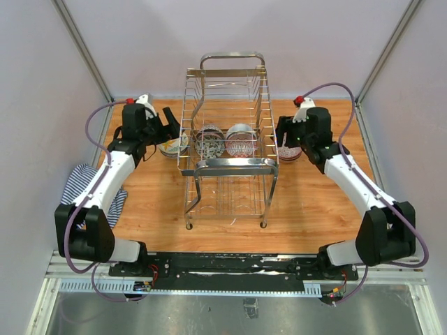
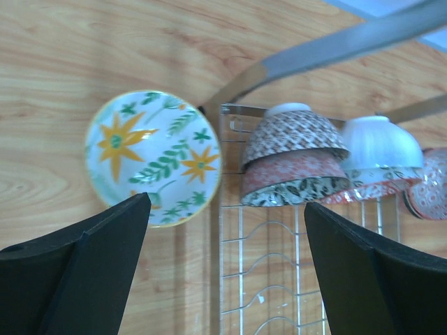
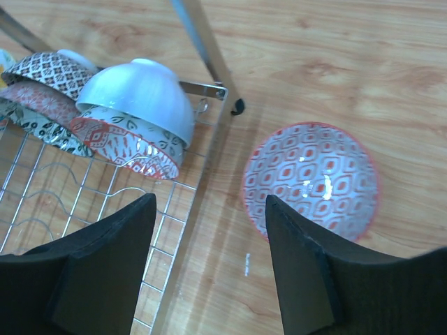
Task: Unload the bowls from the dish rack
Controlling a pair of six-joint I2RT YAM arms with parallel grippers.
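Observation:
A metal dish rack (image 1: 227, 171) stands mid-table with bowls on their sides inside: patterned dark bowls (image 2: 293, 132) and pale blue bowls (image 3: 140, 94). A floral yellow-green dish (image 2: 154, 150) lies just left of the rack, a red-rimmed dish (image 3: 311, 178) just right. My left gripper (image 1: 165, 123) is open above the floral dish at the rack's left side, nothing between its fingers. My right gripper (image 1: 283, 130) is open beside the rack's right side, above the red-rimmed dish, also empty.
A striped cloth (image 1: 75, 187) lies at the left edge under the arm. The rack's metal handles and frame rise high between the arms. Bare wood is free at the front on both sides of the rack.

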